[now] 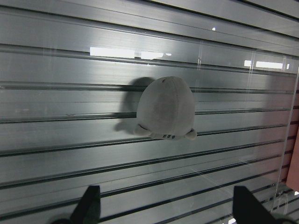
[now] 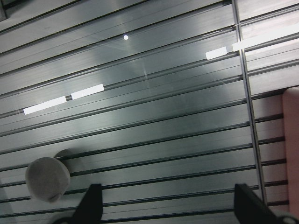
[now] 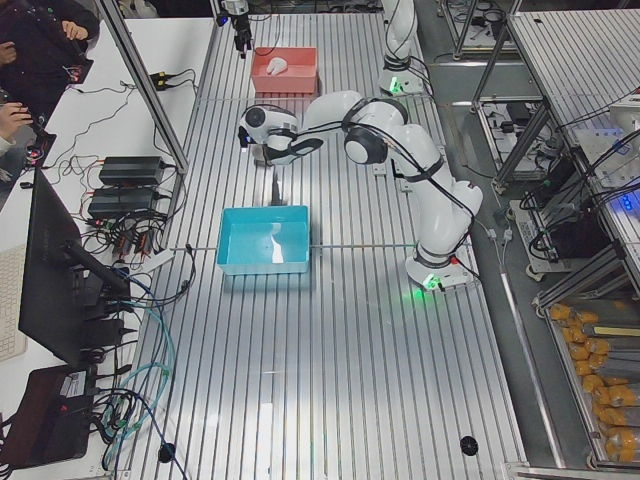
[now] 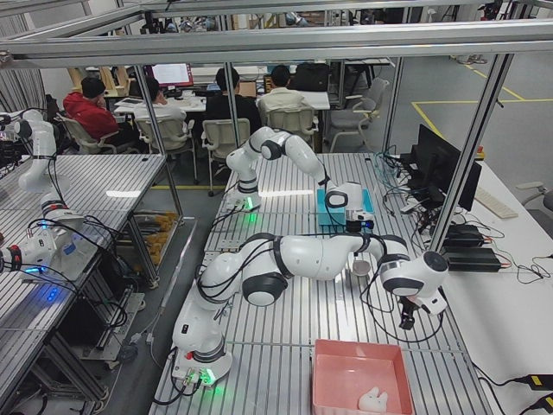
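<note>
A grey plush toy, also seen at the lower left of the right wrist view (image 2: 46, 179), lies on the slatted table (image 3: 300, 370). My left gripper is open above it, nothing between its fingers. My right gripper is open over bare slats near the pink bin (image 4: 354, 363); in the camera right view it hangs behind that bin. A white plush figure (image 4: 373, 399) lies inside the pink bin.
A cyan bin (image 3: 263, 262) stands on the table. A monitor (image 3: 55, 270), cables and black boxes (image 3: 130, 170) line one side, with aluminium posts (image 4: 458, 173). The table in front of the cyan bin, in the camera left view, is clear.
</note>
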